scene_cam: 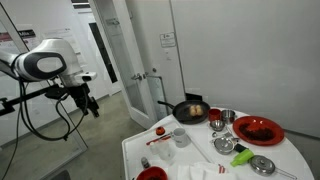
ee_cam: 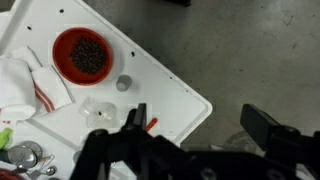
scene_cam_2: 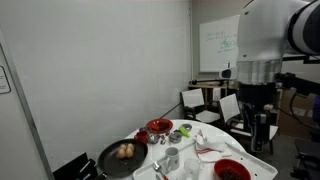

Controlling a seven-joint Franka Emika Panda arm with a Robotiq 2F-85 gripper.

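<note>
My gripper [scene_cam: 91, 105] hangs in the air to the left of the white table [scene_cam: 133, 157] in exterior view 1. Its fingers stand wide apart in the wrist view, where the gripper is open and tabletop edge, grey floor and a small orange handle show between them. A red bowl of dark beans or grains [ee_cam: 88, 55] is on the table, at upper left in that view. Beside it are a small grey cylinder [ee_cam: 124, 82], a clear glass [ee_cam: 101, 113] and a white cloth with a striped edge [ee_cam: 48, 88].
A black pan with round brown items [scene_cam: 197, 110] lies at the table's back. Nearby are a mug, a red cup, a red plate [scene_cam: 258, 129], a green object [scene_cam: 242, 157] and a lidded pot [scene_cam: 262, 165]. Open floor lies left of the table.
</note>
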